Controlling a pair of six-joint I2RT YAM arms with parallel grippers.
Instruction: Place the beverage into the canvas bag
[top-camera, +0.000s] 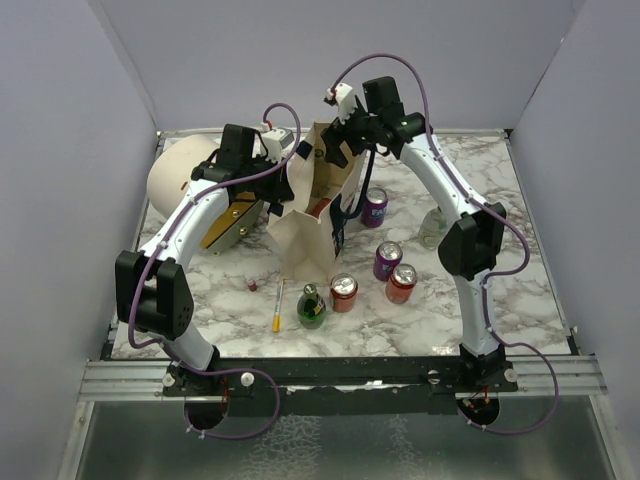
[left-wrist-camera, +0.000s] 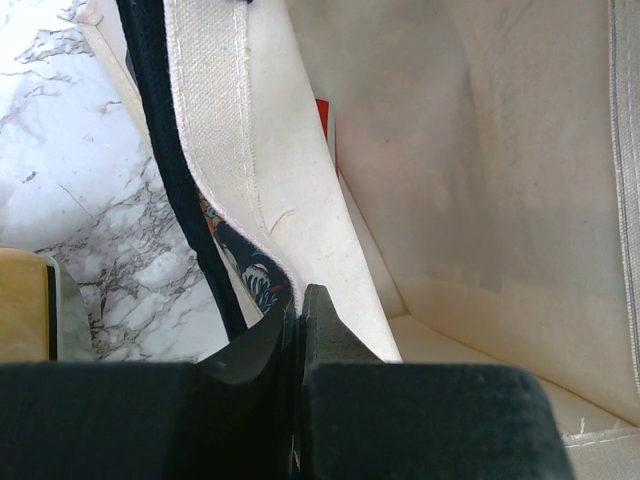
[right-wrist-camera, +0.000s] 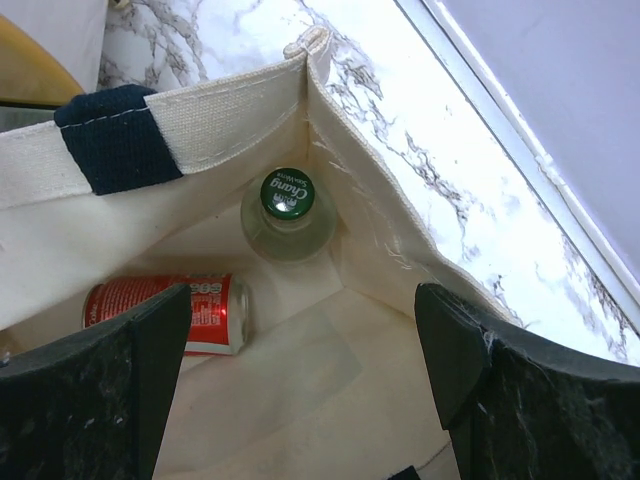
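The canvas bag stands open mid-table. My left gripper is shut at the bag's left rim, the cloth edge running to its fingertips. My right gripper is open above the bag's mouth; inside lie a red can on its side and an upright bottle with green cap. On the table stand purple cans, red cans and a green bottle.
A yellow-and-white case sits behind the left arm. A clear object stands to the right. A yellow pen lies at the front.
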